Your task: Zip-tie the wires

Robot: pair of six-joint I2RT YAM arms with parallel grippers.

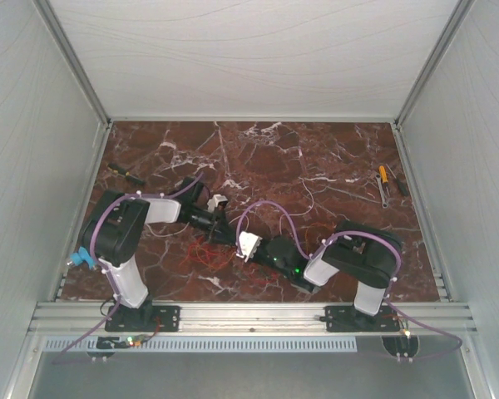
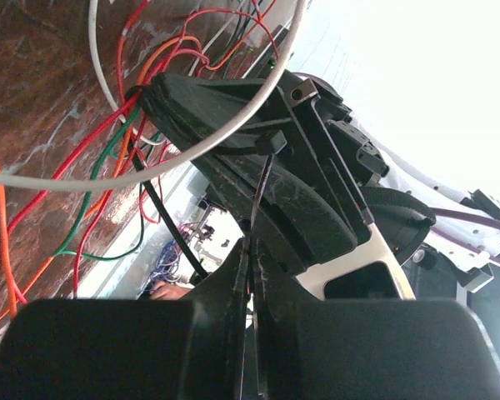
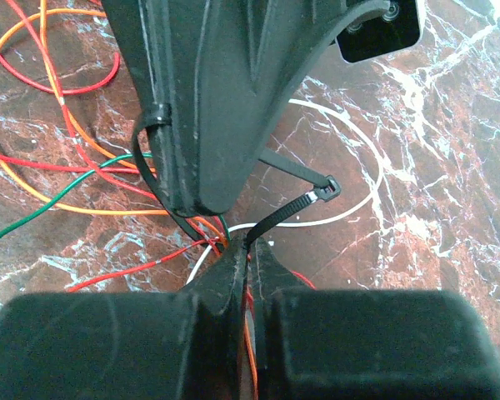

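Loose wires [image 2: 92,183] in red, orange and green bunch together beside the fingertips of my right gripper. That gripper is shut on a black zip tie [image 3: 279,215] just short of its small square head [image 3: 327,188]. From the head a thin strap runs to my left gripper, whose fingers are shut on it. Another black strap [image 2: 168,212] slants down past the wires in the left wrist view. Whether the zip tie goes round every wire cannot be told, as the fingers hide part of it. In the top view both grippers meet near the table's middle.
A white cable [image 3: 362,146] curves behind the bundle and crosses in front of the left wrist camera. An orange-handled tool [image 1: 383,176] and a wrench lie at the right; another tool [image 1: 126,174] lies at the left. The back of the table is clear.
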